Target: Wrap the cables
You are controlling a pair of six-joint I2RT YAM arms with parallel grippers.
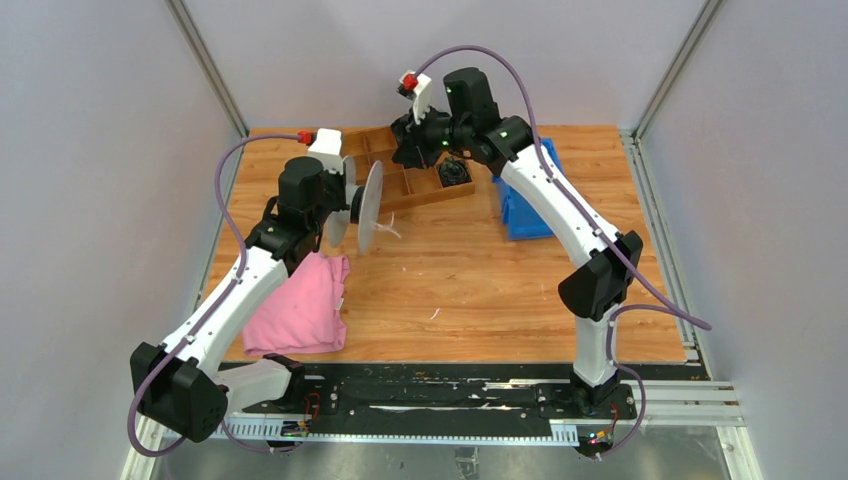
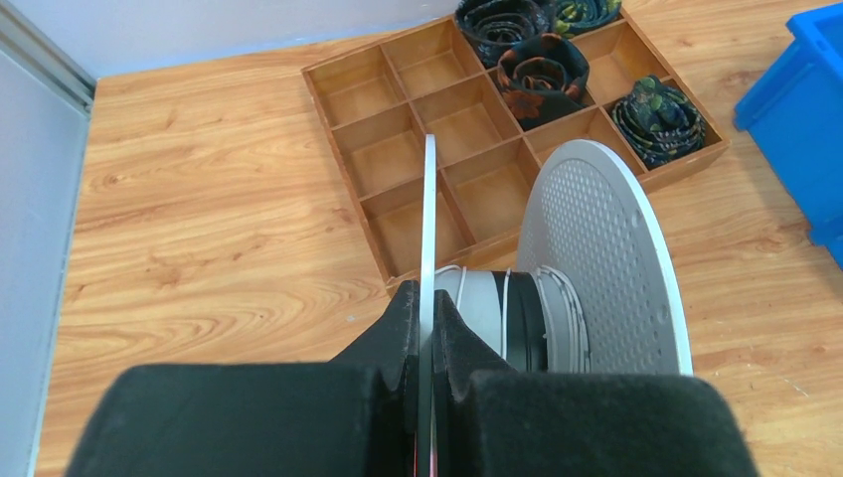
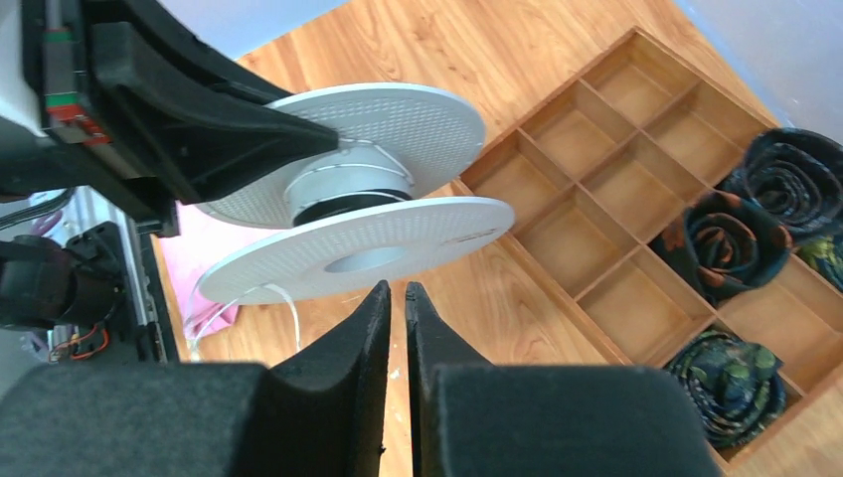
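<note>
A spool with white perforated flanges (image 1: 369,207) is held upright off the table by my left gripper, which is shut on the edge of the near flange. White cable and a black band wrap the spool's hub (image 2: 484,303). From the far flange hangs a loose white cable end (image 3: 294,316), free in the air, also visible as a pale blur in the top view. My right gripper is slightly open, a narrow gap between its fingertips and nothing seen in it. It is clear of the spool, towards the back right.
A wooden compartment tray (image 3: 557,283) lies behind, several compartments empty and others holding rolled dark patterned cloth (image 2: 542,75). The blue bin (image 1: 525,215) stands to the right. Folded pink cloth (image 1: 300,310) lies front left. The table's middle is clear apart from small white scraps.
</note>
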